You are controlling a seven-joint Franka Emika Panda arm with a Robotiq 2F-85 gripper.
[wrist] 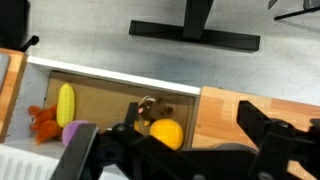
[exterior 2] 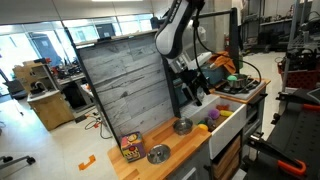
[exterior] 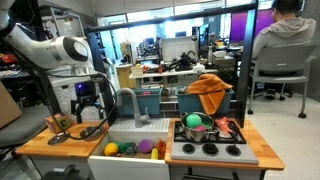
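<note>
In the first exterior view my gripper (exterior: 86, 108) points down over the wooden counter left of the sink. Below it lies a metal bowl (exterior 2: 183, 126), clear of the gripper in the second exterior view. From the wrist, the black fingers (wrist: 98, 150) stand wide apart with nothing seen held between them. The white sink (wrist: 120, 78) holds an orange toy (wrist: 43, 124), a yellow corn-like toy (wrist: 66, 104), a yellow-orange round toy (wrist: 167, 133) and a brown item (wrist: 152, 109). A second metal dish (exterior 2: 158, 153) rests nearer the counter's end.
A toy block (exterior 2: 132, 146) stands at the counter's end. Right of the sink is a stove (exterior: 212, 152) with a pot (exterior: 197, 128) on it. Behind it an orange cloth (exterior: 207, 92) hangs over blue bins. A faucet (exterior: 137, 106) rises behind the sink.
</note>
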